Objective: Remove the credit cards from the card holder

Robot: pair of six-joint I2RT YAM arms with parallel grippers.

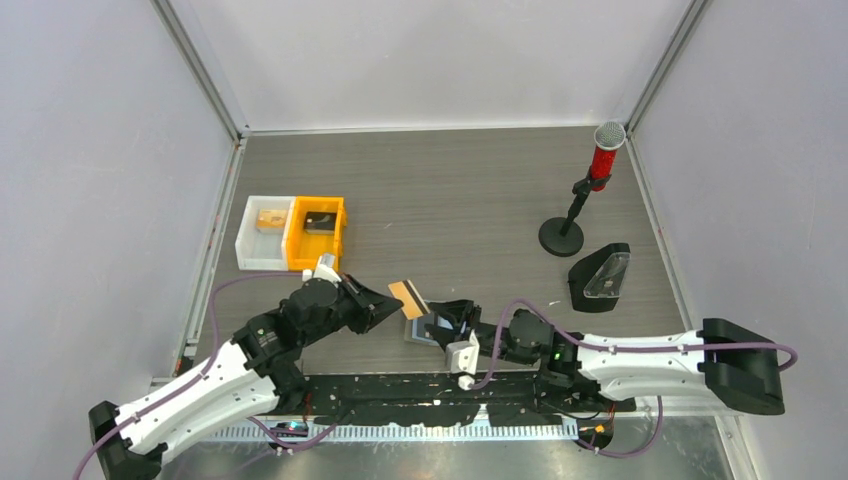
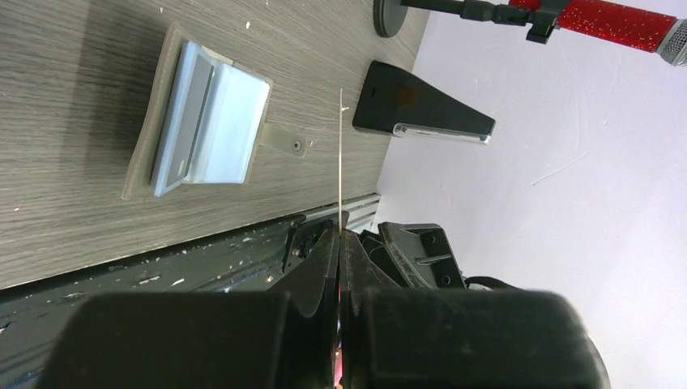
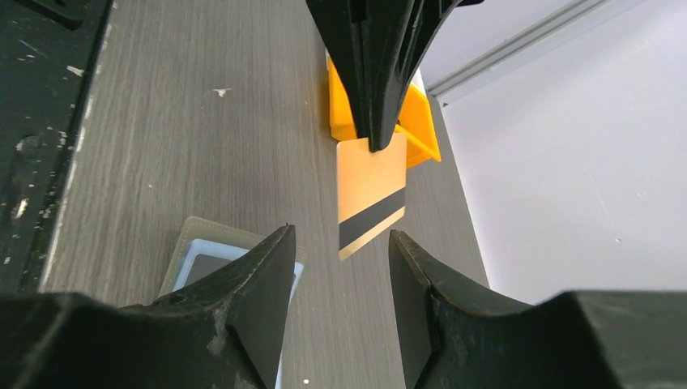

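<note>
An orange credit card (image 1: 409, 299) with a dark stripe is pinched at one end by my left gripper (image 1: 399, 302), which is shut on it. Edge-on in the left wrist view, the card (image 2: 340, 162) looks like a thin line. In the right wrist view the card (image 3: 371, 190) points its free end between the fingers of my right gripper, which is open and apart from it. The card holder (image 2: 227, 121) lies opened on the table below, with light-blue inner faces and a grey panel. From above, the right gripper partly covers the holder (image 1: 421, 329).
To the left stand a white bin (image 1: 247, 235) and a yellow bin (image 1: 341, 230), each with something inside. A red microphone on a stand (image 1: 604, 150) and a black wedge-shaped object (image 1: 598, 280) are at the right. The table's middle is clear.
</note>
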